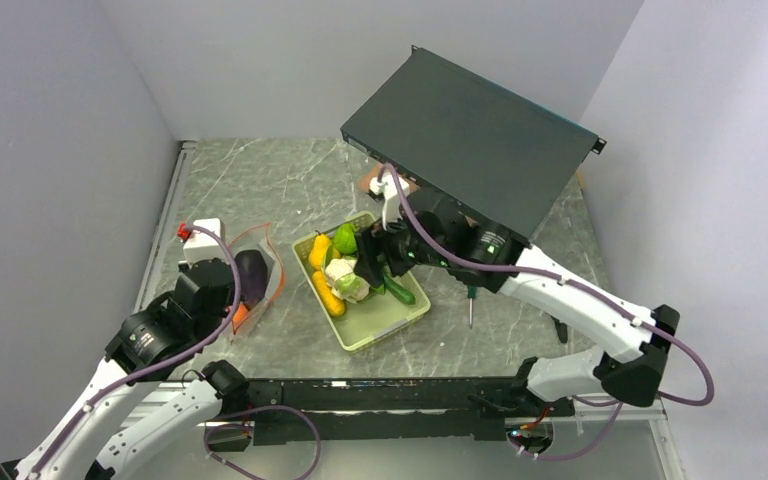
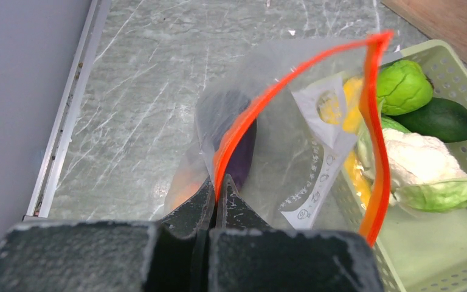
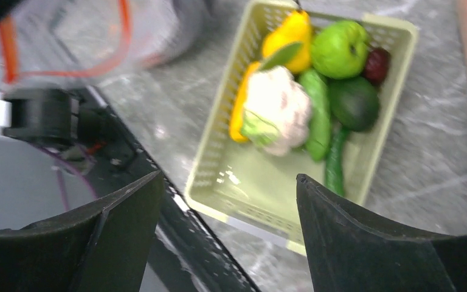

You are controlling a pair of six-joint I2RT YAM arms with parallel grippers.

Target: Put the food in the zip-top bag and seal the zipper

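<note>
A clear zip top bag (image 2: 280, 152) with an orange rim stands with its mouth spread in the left wrist view. My left gripper is shut on the near part of that rim. Through the film a dark eggplant (image 1: 251, 277) shows, with something orange (image 1: 239, 315) below it. Above the green basket (image 3: 219, 210) my right gripper stands open, nothing between its fingers. In the basket lie a cauliflower (image 3: 280, 109), a green pepper (image 3: 340, 48), yellow vegetables (image 3: 287, 39), an avocado (image 3: 352, 103) and a long green vegetable (image 3: 335, 164).
A large dark panel (image 1: 470, 130) overhangs the back right, above a wooden board (image 2: 450, 24). A screwdriver (image 1: 471, 305) lies right of the basket. Bare counter (image 1: 270, 180) spreads behind the bag.
</note>
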